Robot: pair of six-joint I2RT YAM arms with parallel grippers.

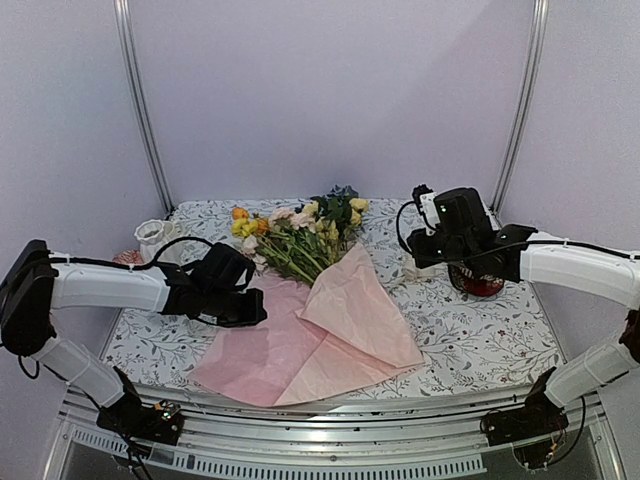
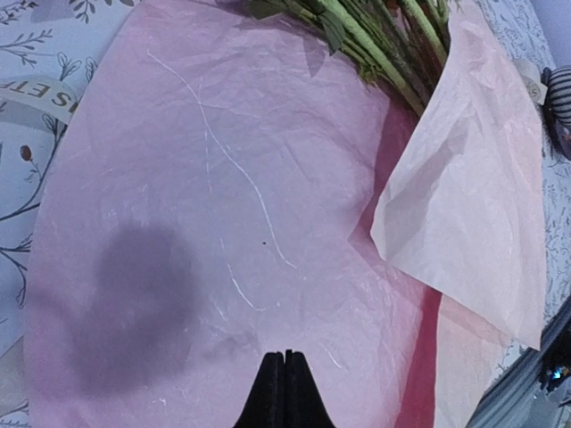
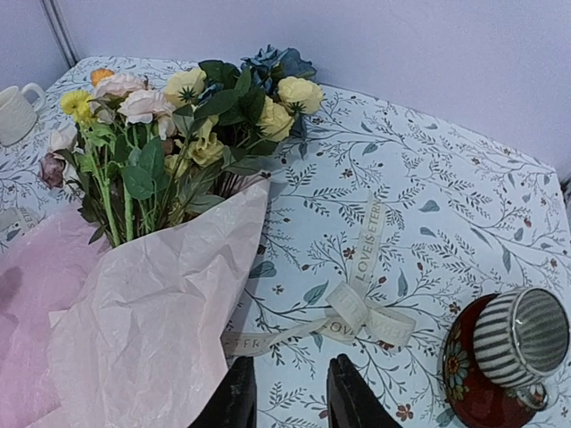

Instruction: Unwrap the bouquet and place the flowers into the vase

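A bunch of flowers lies at the back middle, heads toward the rear wall. Its stems rest on a pink paper sheet, partly covered by a folded-over flap. My left gripper is shut above the pink sheet, its fingertips together and nothing between them. Over the cloth right of the paper, my right gripper stands open and empty, apart from the flap. A white pitcher-like vessel stands at the back left; whether it is a vase I cannot tell.
At the right, a striped cup sits with a dark red dish, partly behind the right arm from above. Printed ribbon curls on the patterned cloth between flowers and cup. The back right is clear.
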